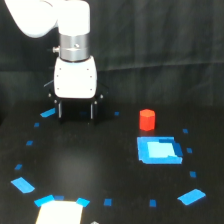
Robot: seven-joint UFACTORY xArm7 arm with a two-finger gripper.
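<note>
Above the left side of the dark table hangs my gripper. Its two dark fingers stand wide apart, with nothing visible between them. A red block rests on the table to the right of the gripper, clear of it. Just in front of the block lies a small blue tray with a light blue patch inside. The block is outside the tray, close behind its rear rim.
A whitish object with an orange tint is cut off by the bottom edge at the left. Several flat blue tape marks are scattered about the table. The middle of the table is clear.
</note>
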